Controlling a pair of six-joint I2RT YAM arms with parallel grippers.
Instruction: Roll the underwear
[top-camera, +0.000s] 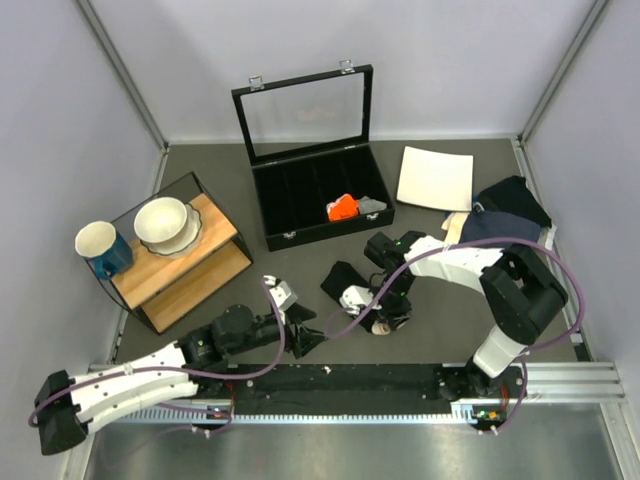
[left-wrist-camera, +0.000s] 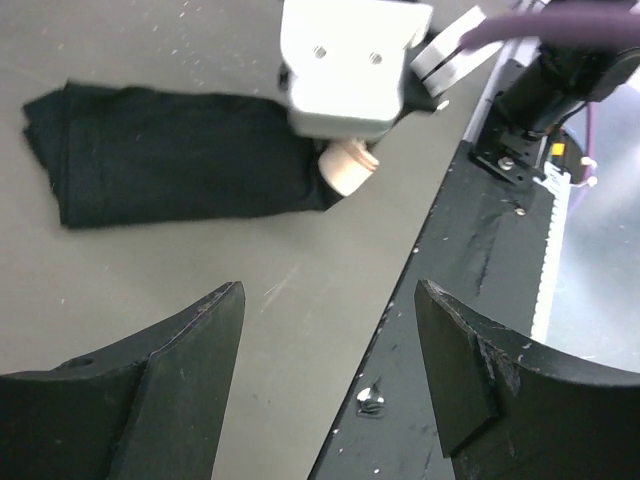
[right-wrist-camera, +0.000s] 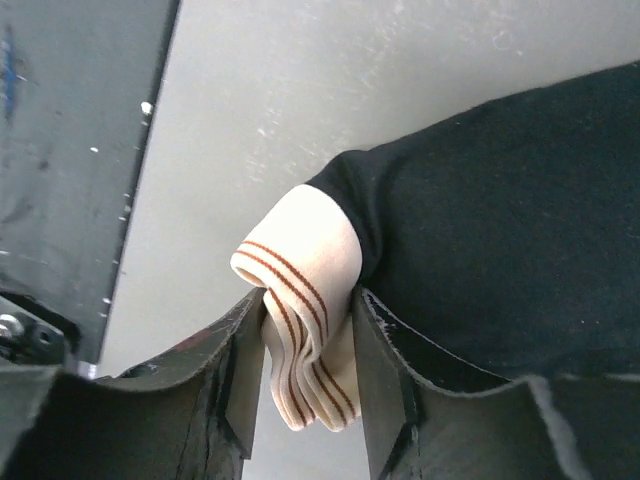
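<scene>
Dark underwear, folded into a long strip (top-camera: 345, 280), lies on the table; the left wrist view shows its flat dark length (left-wrist-camera: 170, 150). At its near end, the cream waistband with brown stripes (right-wrist-camera: 305, 255) is bunched up. My right gripper is over this end, its fingers part open on either side of the waistband, and some of the cloth sits between them. How firmly they touch it cannot be told. To the left, apart from the cloth, my left gripper (top-camera: 318, 337) is open and empty.
An open black box (top-camera: 270, 200) holds an orange item (top-camera: 342, 207) and a grey one (top-camera: 371, 205). Behind my right arm lie a white board (top-camera: 435, 178) and dark folded clothes (top-camera: 505, 212). A wooden shelf (top-camera: 190, 285) stands left. Table between the grippers is partly covered by the underwear.
</scene>
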